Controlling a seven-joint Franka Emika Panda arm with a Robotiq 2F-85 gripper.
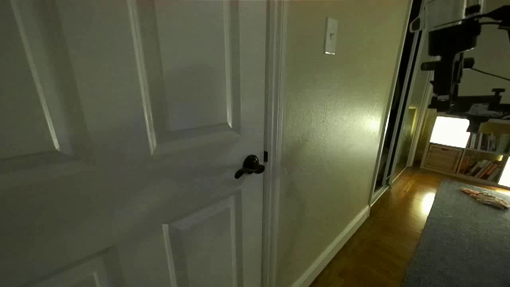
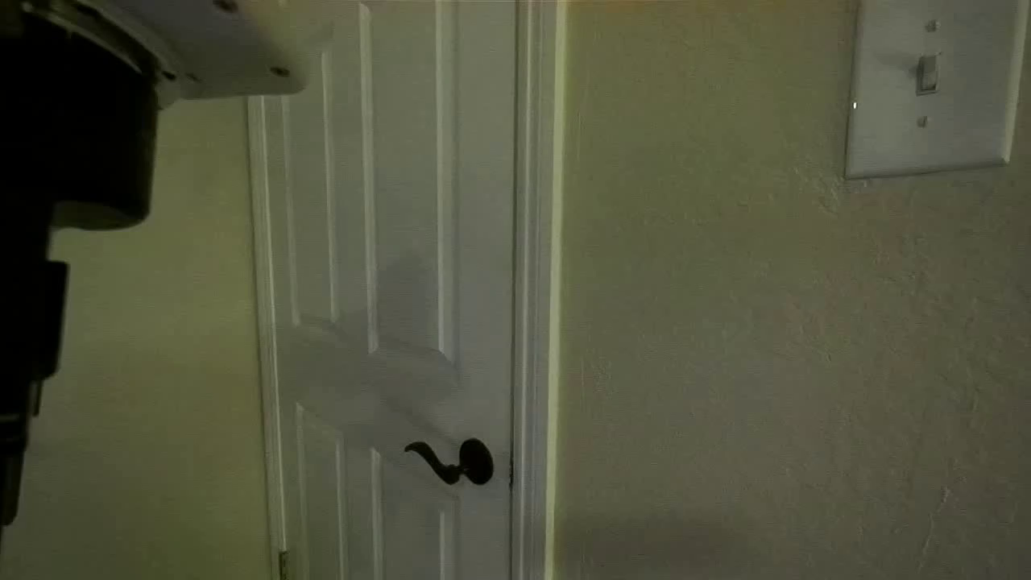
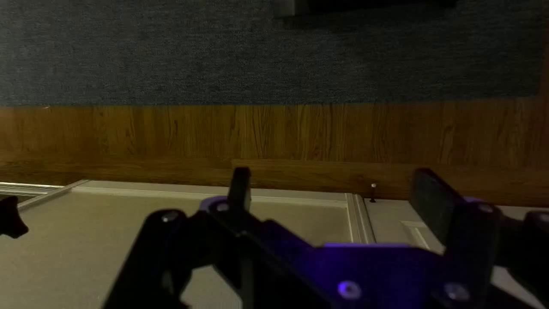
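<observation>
My gripper is open in the wrist view, its two dark fingers spread wide with nothing between them. Beyond them lie the wooden floor and the foot of the wall. A white panelled door (image 1: 191,167) fills the left of the first exterior view; it appears closed in its frame. Its dark lever handle (image 1: 250,167) stands out near the right edge, and nothing touches it. The second exterior view shows the same handle (image 2: 449,462) with its lever pointing left. Dark parts of the arm (image 1: 449,62) hang at the upper right there, away from the door.
A light switch (image 1: 330,36) is on the wall right of the door. A blue-grey rug (image 1: 459,239) covers part of the wooden floor (image 1: 368,253), with a crumpled item (image 1: 485,197) on it. A lit shelf with books (image 1: 483,167) stands at the back right.
</observation>
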